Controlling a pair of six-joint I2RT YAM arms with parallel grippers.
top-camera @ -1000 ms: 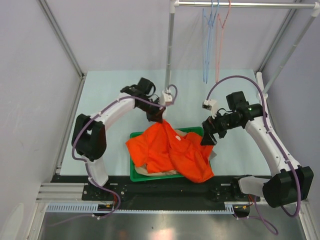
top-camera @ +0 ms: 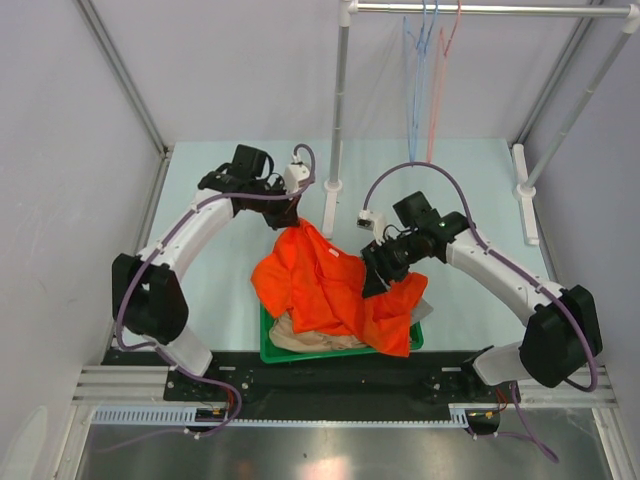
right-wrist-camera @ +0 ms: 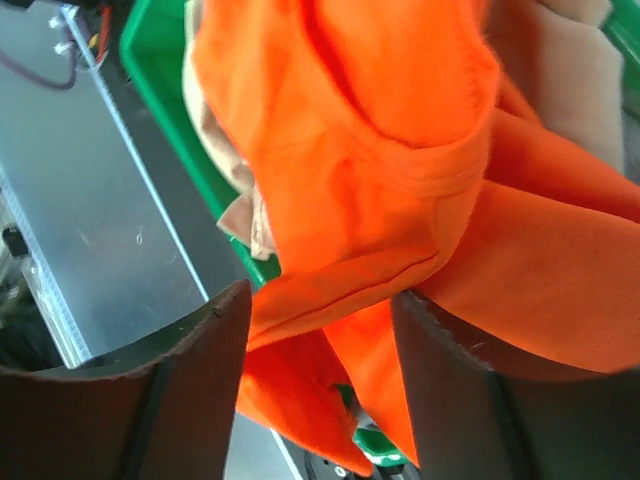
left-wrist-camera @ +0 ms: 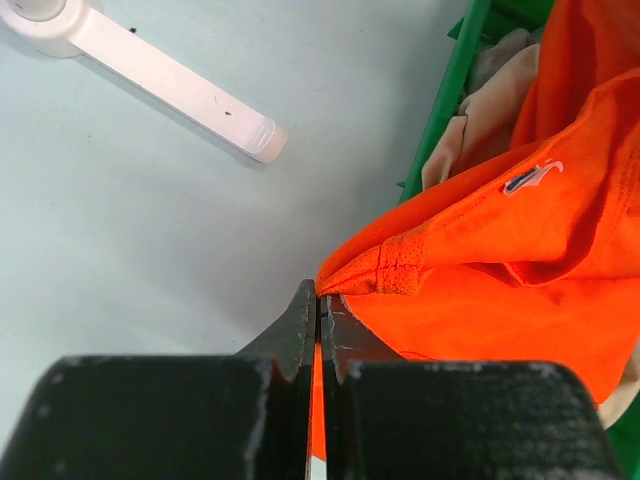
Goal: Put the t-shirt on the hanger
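Note:
An orange t-shirt (top-camera: pixel 320 290) is spread over a green bin (top-camera: pixel 267 340) holding beige cloth. My left gripper is shut on a corner of the shirt, which is drawn up toward the upper left. My right gripper hangs low over the shirt's right part, part open, with a fold of orange cloth between or just beneath its fingers; whether it touches the cloth is unclear.
A metal rail (top-camera: pixel 490 10) with blue hangers (top-camera: pixel 414 90) and a pink hanger (top-camera: pixel 441 90) stands at the back. Its white foot (left-wrist-camera: pixel 170 90) lies on the pale table behind the bin. The table is clear at left and right.
My left gripper moved up and left, pulling the shirt's corner with it. My right gripper moved left over the shirt, toward its middle.

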